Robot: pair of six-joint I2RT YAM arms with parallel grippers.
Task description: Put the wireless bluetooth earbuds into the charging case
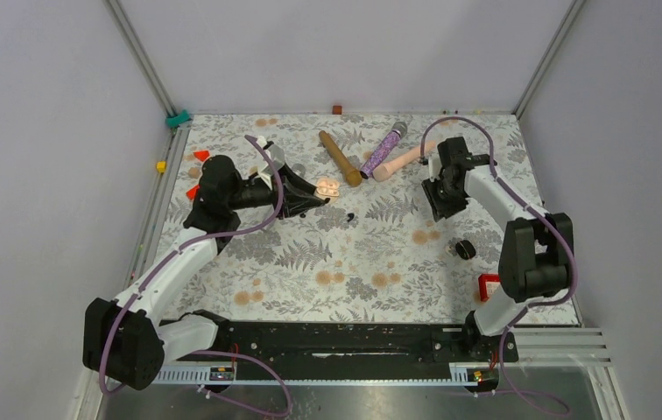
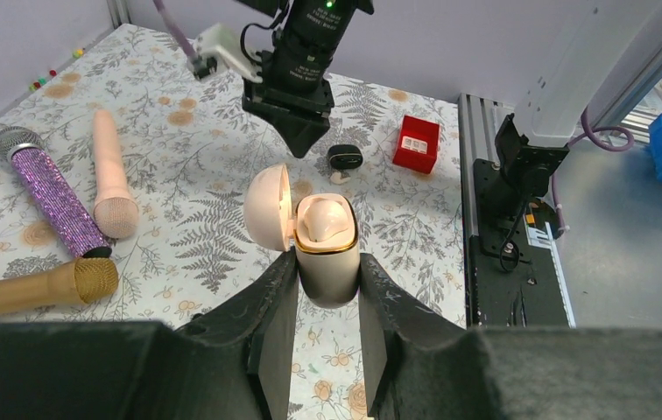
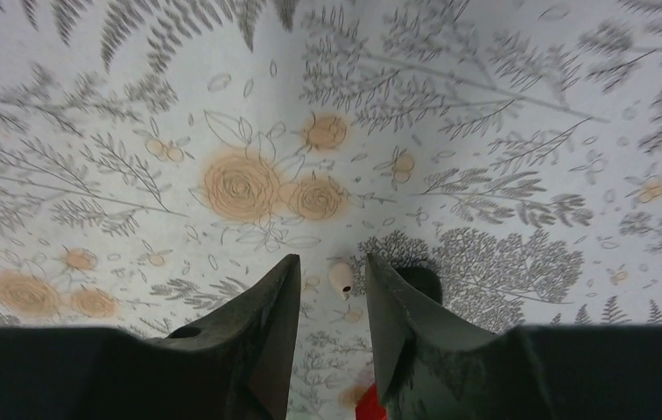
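My left gripper is shut on the cream charging case (image 2: 265, 210), which has its lid open and is held above the table, left of centre in the top view. My right gripper stands open over the right of the table. Below it in the right wrist view, a small light earbud (image 3: 341, 275) lies beside a black oval object (image 3: 418, 281), partly hidden by the fingers. The left wrist view also shows the earbud (image 2: 340, 178) next to the black object (image 2: 344, 157).
Microphones in gold (image 1: 337, 153), purple (image 1: 382, 150) and pink (image 1: 402, 161) lie at the back. A red box (image 2: 415, 144) is at the front right, and a small dark item (image 1: 350, 217) lies mid-table. The front middle is clear.
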